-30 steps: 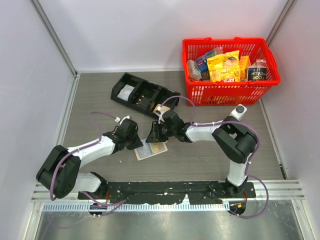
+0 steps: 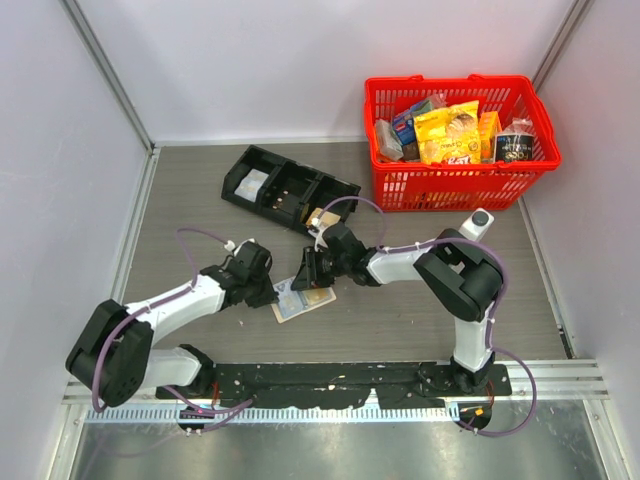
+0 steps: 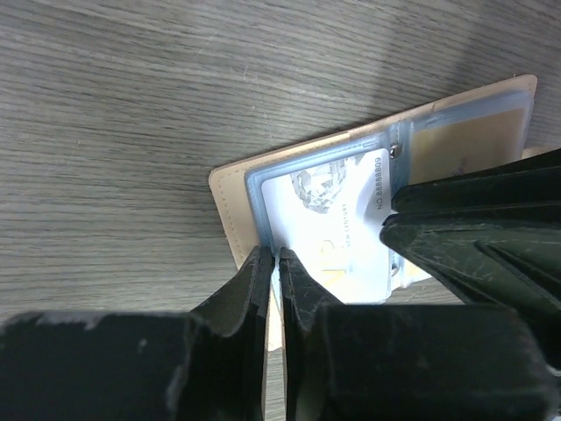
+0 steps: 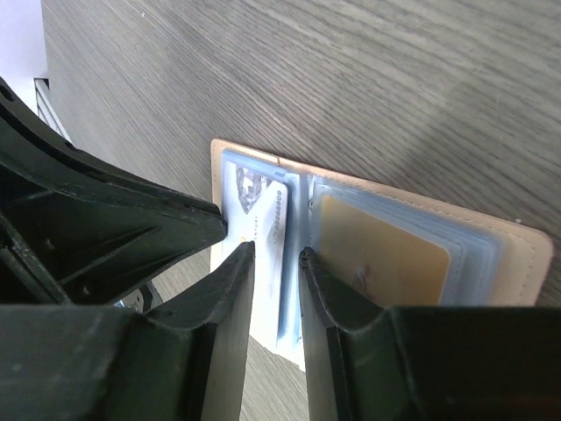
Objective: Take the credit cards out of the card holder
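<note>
The open card holder (image 2: pixel 300 305) lies on the table between both grippers, its white card (image 3: pixel 337 237) in a clear sleeve, a tan card (image 4: pixel 377 250) in the other. My left gripper has its tips close together at the white card's left edge. My right gripper is over the holder, its fingertips slightly apart at the seam beside the white card. In the left wrist view its dark fingers cover part of the holder. Whether either pinches anything is unclear.
A black compartment tray (image 2: pixel 260 205) sits behind the grippers. A red basket (image 2: pixel 470 190) of snack packs is at the back right, with a small white object (image 2: pixel 478 222) in front of it. The table at the left and front right is bare.
The left arm has shifted slightly at the holder's left side. The right arm's elbow has moved a little, its gripper staying on the holder.
</note>
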